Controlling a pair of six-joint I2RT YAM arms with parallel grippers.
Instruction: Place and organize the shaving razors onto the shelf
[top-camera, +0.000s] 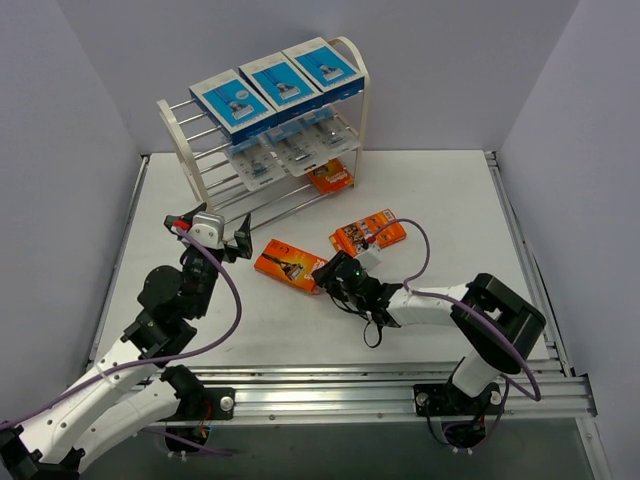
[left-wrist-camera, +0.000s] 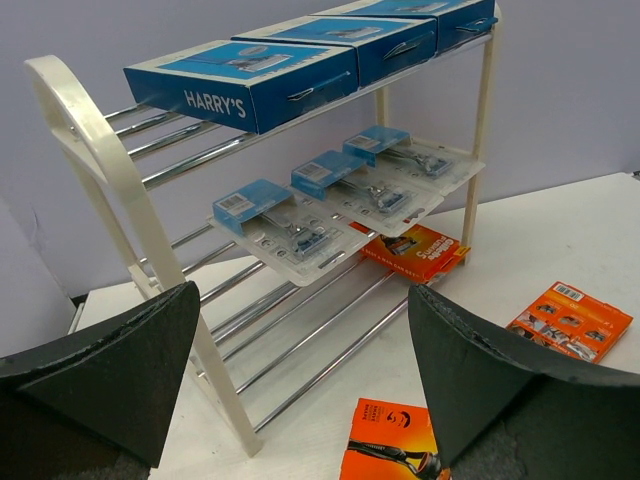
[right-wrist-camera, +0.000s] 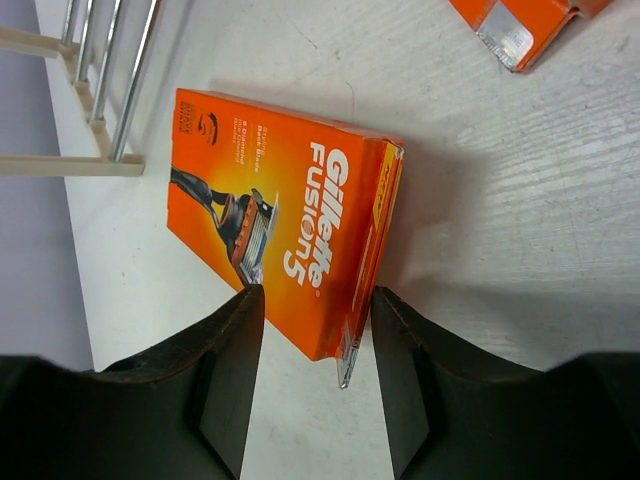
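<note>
An orange Gillette Fusion5 box (top-camera: 285, 265) (right-wrist-camera: 270, 210) lies flat on the table in front of the shelf (top-camera: 180, 150). My right gripper (top-camera: 325, 275) is open at that box's end, fingertips low by its edge. A second orange box (top-camera: 368, 230) (left-wrist-camera: 570, 322) lies behind it to the right. A third (left-wrist-camera: 420, 250) sits on the shelf's lowest tier at the right. Clear blister packs (left-wrist-camera: 300, 240) fill the middle tier, blue Harry's boxes (top-camera: 231, 100) the top. My left gripper (top-camera: 217, 230) is raised left of the shelf front, open and empty.
The lowest tier's left and middle rails are bare. The white table (top-camera: 460, 200) is clear at the right and front. Rails and walls border it.
</note>
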